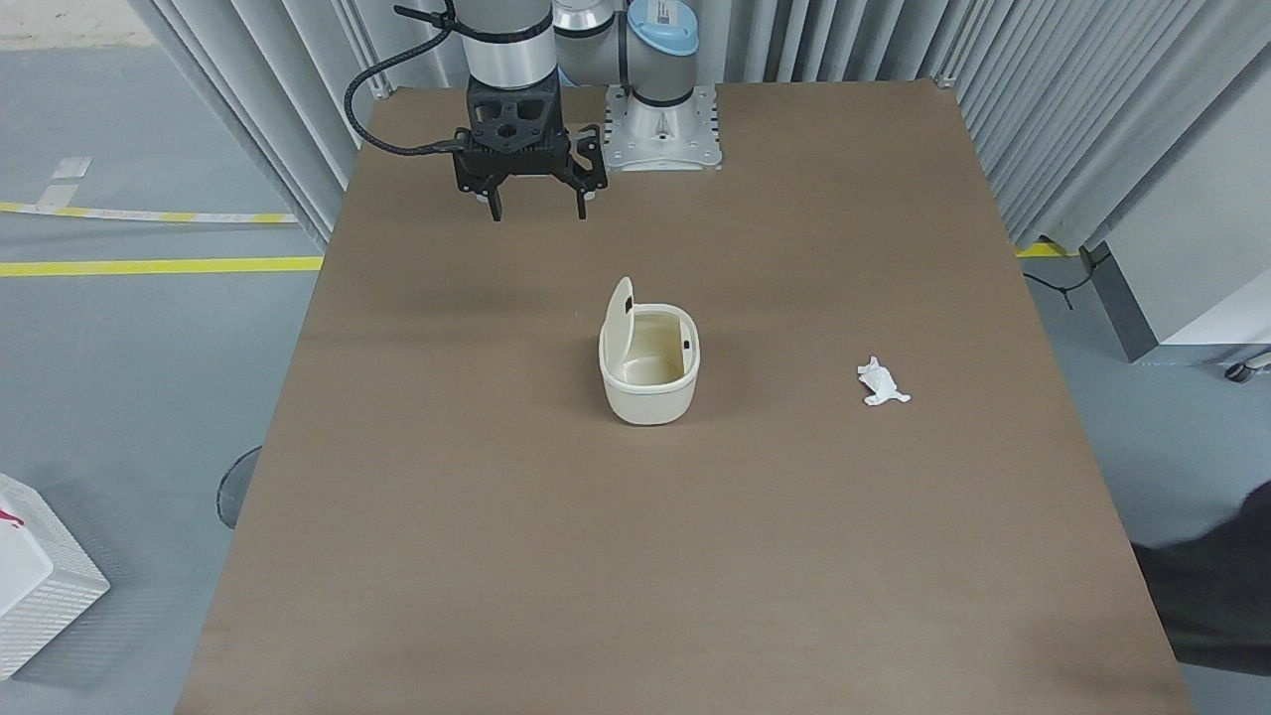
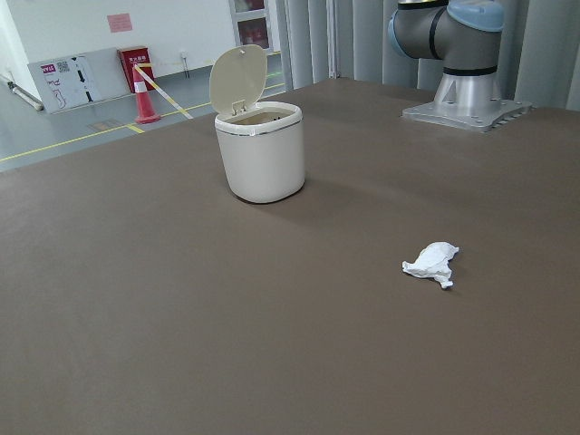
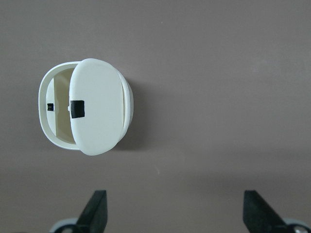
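A small white bin (image 1: 649, 393) stands on the brown table with its lid (image 1: 617, 322) raised; in the left view the bin (image 2: 261, 163) shows the lid upright. A crumpled white piece, probably tissue (image 2: 430, 263), lies apart from it, to the right in the front view (image 1: 882, 383). My gripper (image 1: 536, 209) hangs open near the back of the table, beyond the bin, with nothing between its fingers. In the wrist view the bin (image 3: 56, 131) is left of centre, above the two widely spaced fingertips.
The robot base (image 1: 661, 143) is at the back edge of the table (image 1: 679, 560). The rest of the tabletop is clear. Curtains stand behind; a white box (image 1: 42, 584) is on the floor to the left.
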